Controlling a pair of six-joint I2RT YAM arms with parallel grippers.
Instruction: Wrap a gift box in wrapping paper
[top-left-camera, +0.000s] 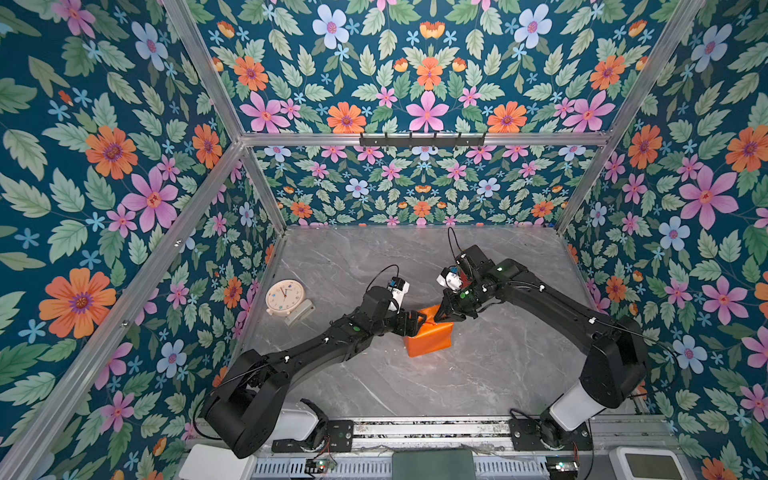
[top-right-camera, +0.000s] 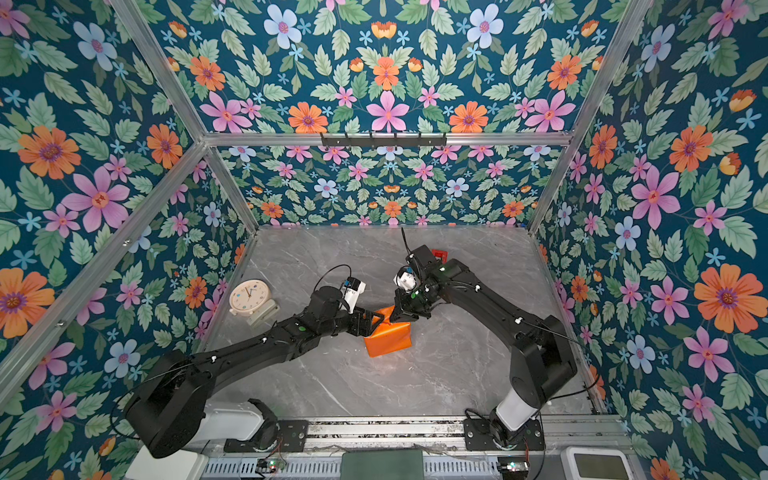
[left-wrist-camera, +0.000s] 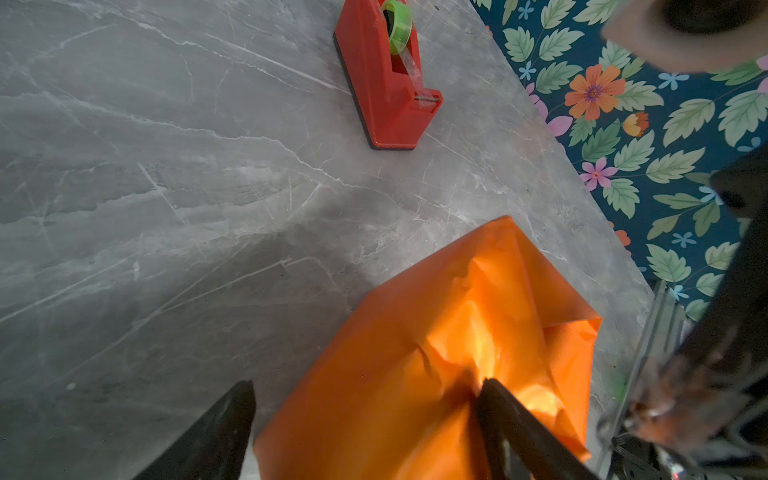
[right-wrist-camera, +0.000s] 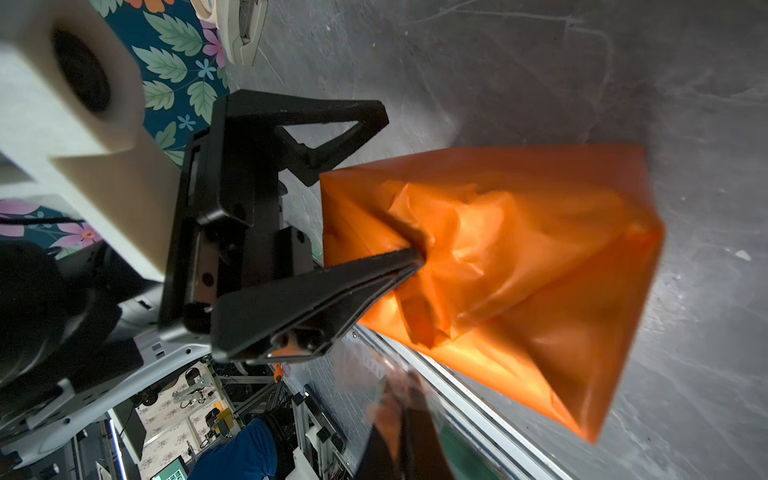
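Observation:
The gift box is wrapped in orange paper (top-left-camera: 429, 344) and sits mid-table; the paper is creased and bunched on top, with pointed folds at its corners (right-wrist-camera: 588, 408). My left gripper is open, its fingers wide apart over the package. One left finger (right-wrist-camera: 352, 280) presses against the folded paper; the other stands at the package's edge. My right gripper is shut, its tips close to the package's near side. A blurred, translucent pinkish patch shows by those tips; I cannot tell what it is.
A red tape dispenser (left-wrist-camera: 384, 76) with a green roll stands behind the package; the right arm mostly hides it from above. A round clock (top-left-camera: 285, 297) stands at the far left. The table (top-left-camera: 376, 384) in front is clear.

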